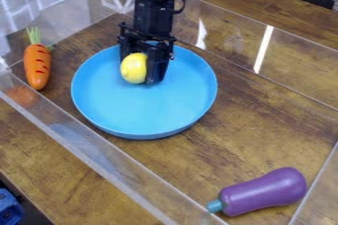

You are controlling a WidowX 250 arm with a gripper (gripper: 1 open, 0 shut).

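Note:
A black robot gripper (144,53) reaches down from the top centre over a round blue plate (145,111). At the plate's upper part a yellow object (133,69) sits directly under the gripper, partly covered by its dark fingers. Whether the fingers are closed on it I cannot tell.
An orange carrot (39,66) lies left of the plate, and a purple eggplant (263,191) lies at the lower right. A clear wall runs along the left side. The wooden surface (258,111) right of the plate is free.

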